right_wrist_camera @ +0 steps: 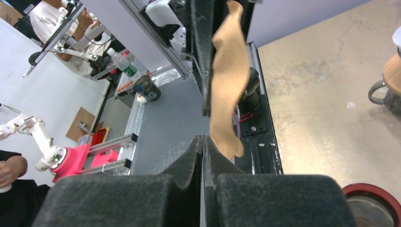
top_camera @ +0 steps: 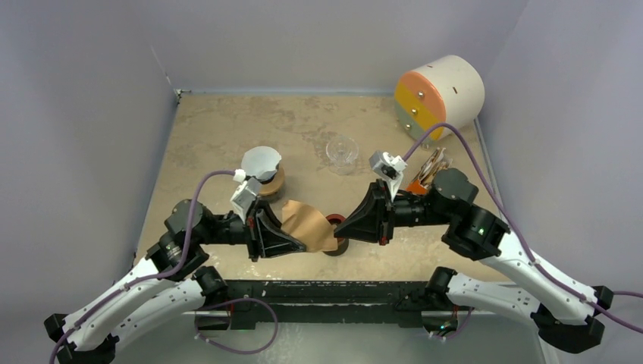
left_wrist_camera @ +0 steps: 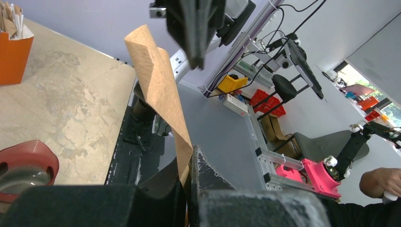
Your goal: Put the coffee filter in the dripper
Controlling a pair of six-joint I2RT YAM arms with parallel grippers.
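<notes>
A brown paper coffee filter [top_camera: 306, 227] is pinched by its corner in my left gripper [top_camera: 305, 247], which is shut on it. In the left wrist view the filter [left_wrist_camera: 158, 85] rises from the fingertips, curled and seen nearly edge-on. My right gripper [top_camera: 338, 233] is shut, its tips close to the filter's right edge. In the right wrist view those fingertips [right_wrist_camera: 195, 153] meet with nothing between them, and the filter [right_wrist_camera: 229, 85] lies beyond and outside them. The white dripper [top_camera: 261, 162] sits at the back left on a wooden-collared pot [top_camera: 274, 186].
A red-rimmed cup [left_wrist_camera: 29, 163] stands on the table below the grippers. Behind it is a clear glass [top_camera: 343, 152]. An orange box of filters [left_wrist_camera: 15, 56] and a striped drawer unit [top_camera: 440, 98] occupy the right side. The back-left corner of the table, behind the dripper, is bare.
</notes>
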